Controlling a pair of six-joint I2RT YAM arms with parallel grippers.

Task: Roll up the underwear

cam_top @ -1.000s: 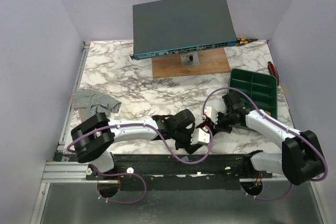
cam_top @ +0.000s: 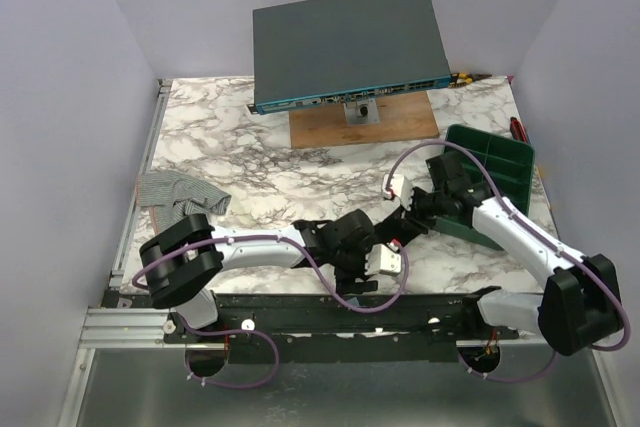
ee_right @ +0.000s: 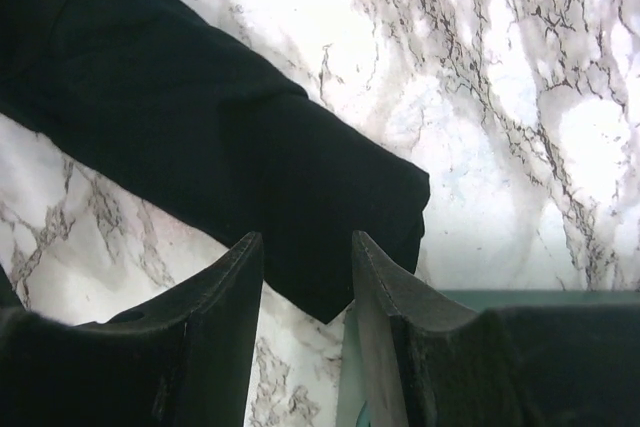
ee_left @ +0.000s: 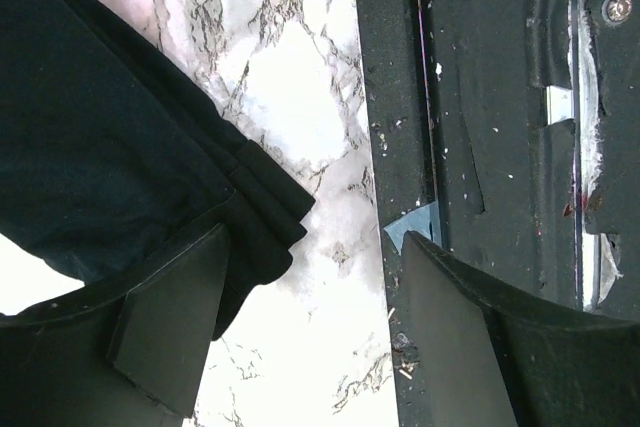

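Black underwear lies as a long folded strip on the marble table, mostly hidden under both arms in the top view. In the left wrist view its folded end [ee_left: 110, 127] sits at the table's front edge, and my left gripper is part open over it, one finger on or just above the cloth. In the right wrist view the strip [ee_right: 230, 137] runs diagonally, and my right gripper is part open above its right end, with nothing visibly held.
A green divided bin [cam_top: 505, 152] stands at the right, beside the cloth. Grey striped cloth [cam_top: 180, 192] lies at left. A large dark panel on a stand [cam_top: 345, 42] occupies the back. The middle-left table is clear.
My right arm has lifted and shifted slightly, uncovering more of the cloth beside the bin. My left gripper has moved only slightly.
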